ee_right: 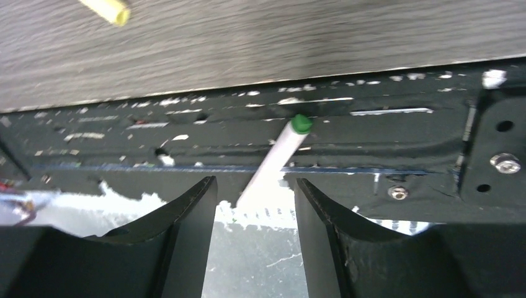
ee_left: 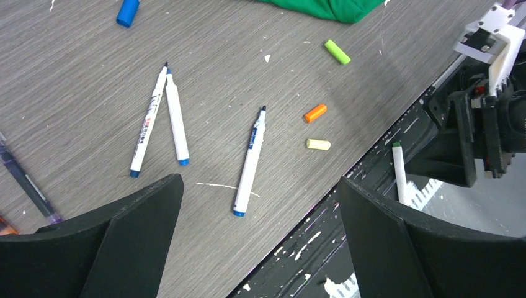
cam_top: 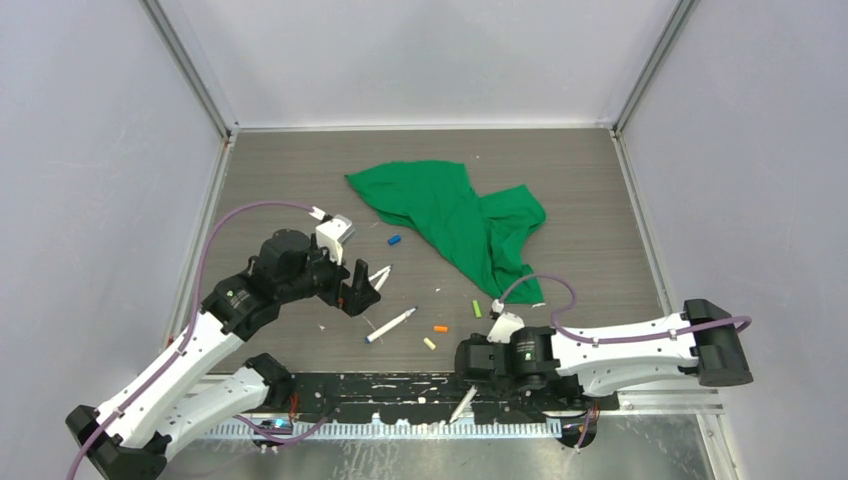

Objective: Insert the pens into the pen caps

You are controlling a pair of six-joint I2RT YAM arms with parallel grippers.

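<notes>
Three white pens with dark tips lie uncapped on the table: one pen (ee_left: 249,162) by itself, and a pair, a lettered pen (ee_left: 148,121) with a plain pen (ee_left: 178,118) beside it. Loose caps are scattered around: a blue cap (ee_left: 128,12), a lime cap (ee_left: 337,51), an orange cap (ee_left: 315,113) and a pale yellow cap (ee_left: 318,144). My left gripper is open and empty above the pens. Over the black front edge, my right gripper is open, its fingers on either side of a white pen with a green end (ee_right: 273,158), not gripping it.
A crumpled green cloth (cam_top: 460,215) covers the back middle of the table. The black, chipped front strip (cam_top: 340,388) borders a white toothed rail. A dark purple-ended pen (ee_left: 28,183) shows at the left wrist view's edge. Table space at the back left is free.
</notes>
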